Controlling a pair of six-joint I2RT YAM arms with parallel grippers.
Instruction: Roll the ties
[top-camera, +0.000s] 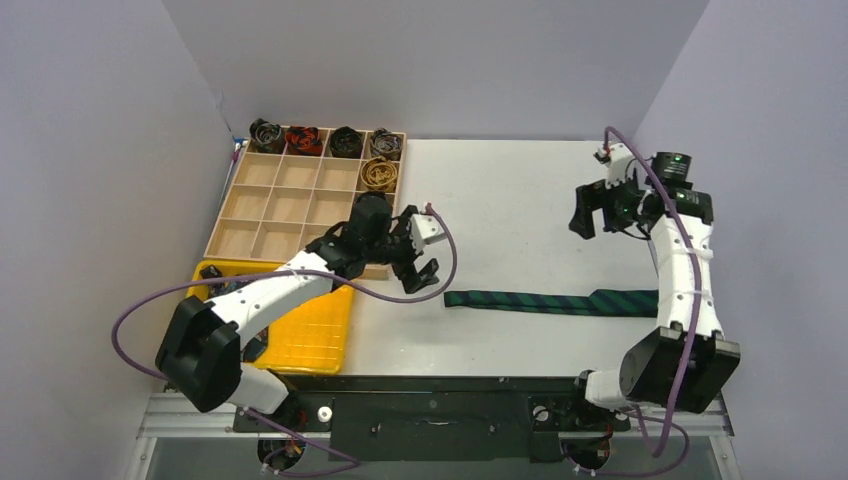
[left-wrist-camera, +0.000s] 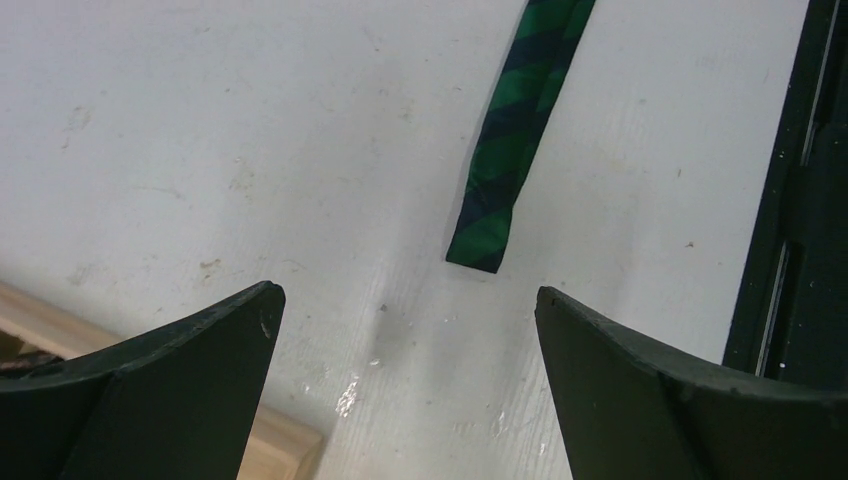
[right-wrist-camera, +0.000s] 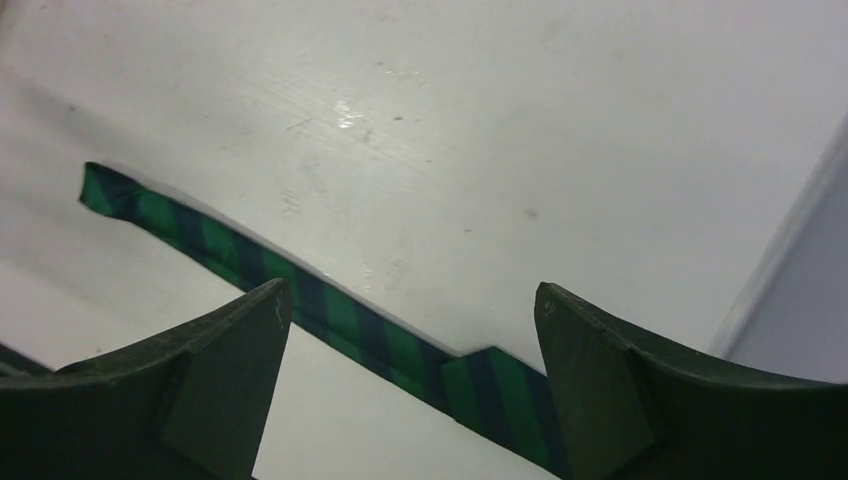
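Note:
A green and navy striped tie (top-camera: 530, 301) lies flat and stretched out across the front half of the table, its narrow end to the left and its wider end to the right. My left gripper stands open above the table, just left of the narrow end, with nothing between its fingers. In the right wrist view the tie (right-wrist-camera: 335, 312) runs diagonally below my right gripper, which is open and empty. The right arm hides part of the table near the wide end.
A wooden divided box (top-camera: 240, 203) at the back left holds several rolled ties, with many cells empty. In front of it, a yellow tray (top-camera: 312, 335) contains a few dark ties, partly behind the left arm. Behind the tie the table is otherwise clear.

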